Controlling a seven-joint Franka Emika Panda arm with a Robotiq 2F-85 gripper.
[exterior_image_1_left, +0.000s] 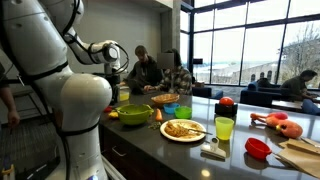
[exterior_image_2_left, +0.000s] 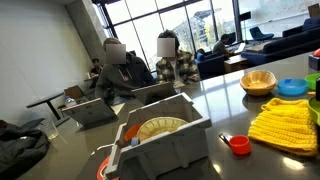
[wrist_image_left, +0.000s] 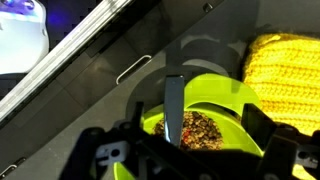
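In the wrist view my gripper stands open, its dark fingers (wrist_image_left: 262, 128) wide apart. Beneath them is a green bowl (wrist_image_left: 242, 138) holding small brown and reddish pieces. A dark upright strip (wrist_image_left: 174, 108) shows between the fingers and covers part of the bowl; whether it is a utensil handle cannot be told. Another round green rim or surface (wrist_image_left: 222, 90) overlaps the bowl's far side. In exterior view 1 the gripper hangs at the left end of the counter, small and hard to make out, close to a yellow-green container (exterior_image_1_left: 124, 93).
A yellow cloth (wrist_image_left: 285, 75) lies beside the bowl. Along the counter are a green bowl (exterior_image_1_left: 133, 115), a plate of food (exterior_image_1_left: 183, 131), a yellow cup (exterior_image_1_left: 224, 128) and a red bowl (exterior_image_1_left: 258, 149). A grey bin (exterior_image_2_left: 165, 142) stands near a small red bowl (exterior_image_2_left: 240, 145).
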